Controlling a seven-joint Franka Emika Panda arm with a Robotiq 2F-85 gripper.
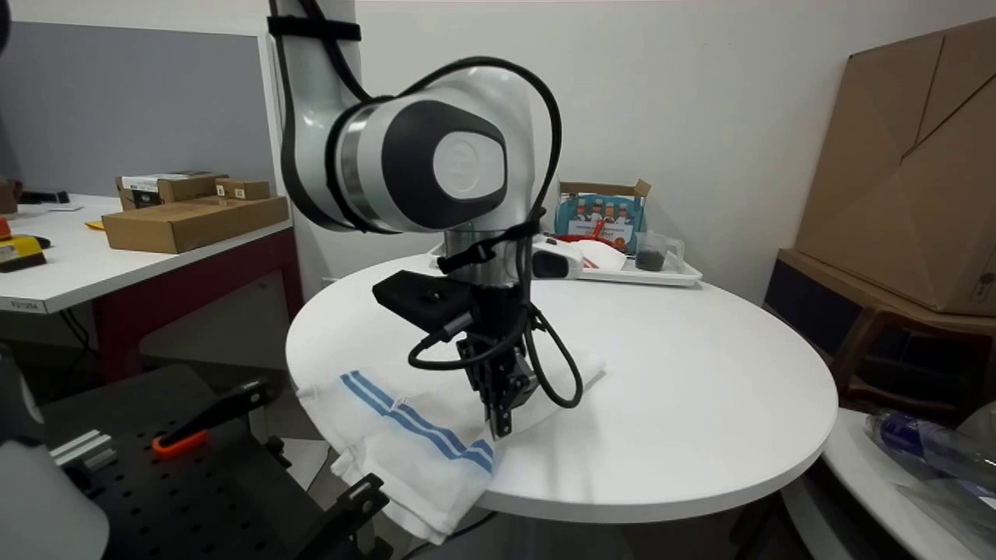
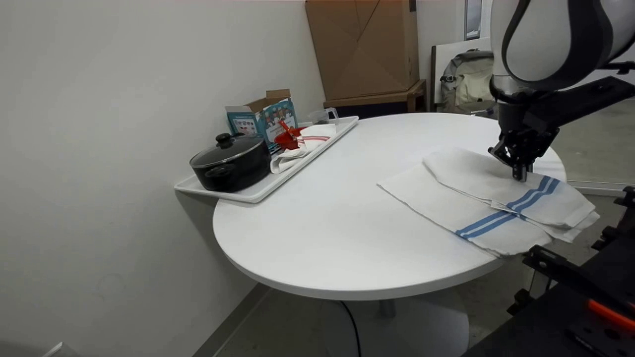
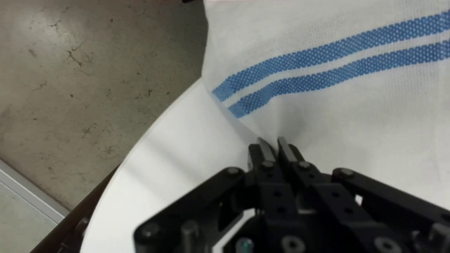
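Note:
A white towel (image 2: pixel 429 195) with paired blue stripes lies folded across the near side of the round white table (image 1: pixel 691 401), part of it hanging over the edge. Low over the tabletop, my gripper is shut on the towel's side edge, just inside the stripes. In the wrist view the cloth (image 3: pixel 358 109) creases toward the fingertips, with bare table on their left. From exterior view 2 the gripper (image 2: pixel 521 173) stands upright at the towel's upper layer. How much cloth is pinched between the fingers is hidden.
A white tray (image 2: pixel 262 191) along the wall holds a black lidded pot (image 2: pixel 230 163), a box (image 2: pixel 262 122), a red item and another cloth. The table's right side is clear. A dark perforated platform (image 1: pixel 177 467) adjoins the near left edge.

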